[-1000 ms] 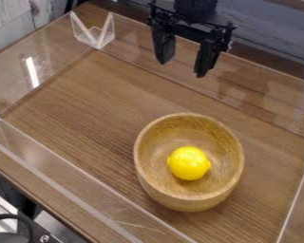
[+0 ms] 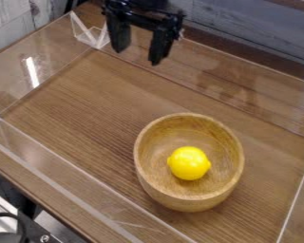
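Observation:
My gripper (image 2: 136,42) is at the top centre of the camera view, dark and raised over the back of the wooden table, its two fingers apart, open, with nothing seen between them. A lemon (image 2: 188,163) rests inside a round tan bowl (image 2: 155,185) at the lower middle, well in front of the gripper.
The wooden table (image 2: 79,114) is clear on the right. Clear plastic pieces stand at the back left and left edge. A black cable (image 2: 3,216) lies at the lower left corner.
My gripper has moved left along the back of the table. The bowl and lemon have not moved.

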